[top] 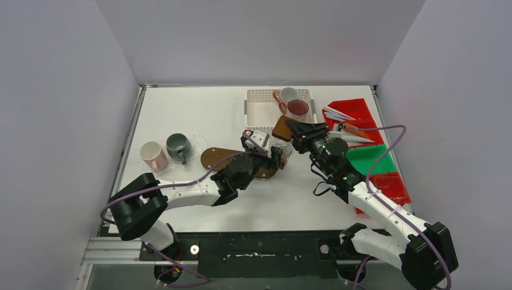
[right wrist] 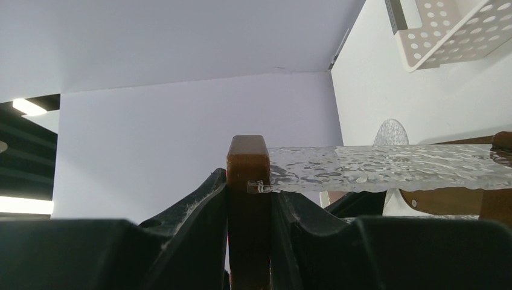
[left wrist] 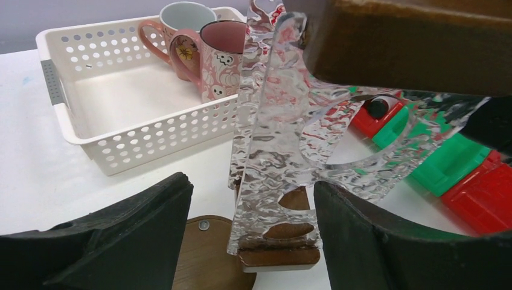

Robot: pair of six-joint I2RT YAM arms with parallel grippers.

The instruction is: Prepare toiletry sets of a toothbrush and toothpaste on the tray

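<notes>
A clear rippled holder (left wrist: 272, 151) with brown wooden ends hangs tilted above the table. Its upper wooden end (right wrist: 249, 158) is clamped in my right gripper (top: 294, 128), which is shut on it. Around the lower part stands my left gripper, part open, one finger on each side of the clear wall. A gap shows beside its left finger (left wrist: 172, 202); whether the right one touches cannot be told. Beneath the left arm lies a brown wooden tray (top: 212, 158). White and orange slim items (top: 356, 136) lie in the red bin (top: 367, 107); toothbrushes and toothpaste cannot be told apart.
A white basket (top: 256, 112) at the back holds two mugs. A pink mug (top: 151, 152) and a dark green mug (top: 175, 145) stand on a clear mat at the left. A green bin (top: 367, 158) sits at the right. The table's front middle is free.
</notes>
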